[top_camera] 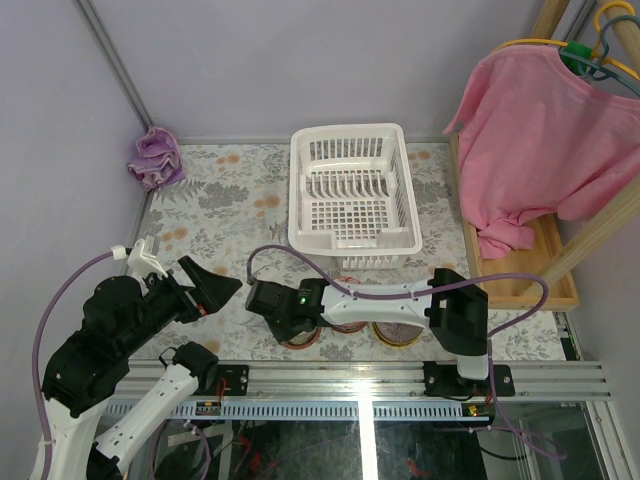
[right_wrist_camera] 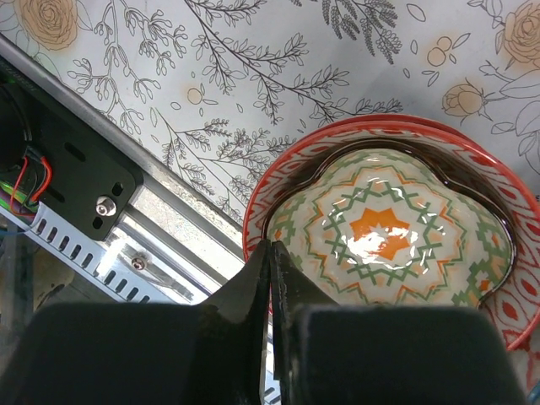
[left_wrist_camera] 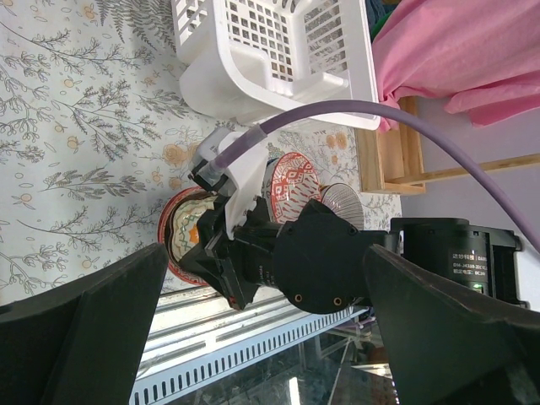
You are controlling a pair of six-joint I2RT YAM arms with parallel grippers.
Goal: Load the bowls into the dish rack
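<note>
The white dish rack stands empty at the back middle. Bowls lie in front of it, partly under the right arm: a red-rimmed bowl with a patterned inner bowl, a red patterned bowl, and another bowl to the right. My right gripper is shut, its tips at the left rim of the stacked bowls, nothing visible between them. My left gripper is open at the left, apart from the bowls and holding nothing.
A pink shirt hangs over a wooden rack at the right. A purple cloth lies at the back left. The table is clear left of the dish rack. A metal rail runs along the front edge.
</note>
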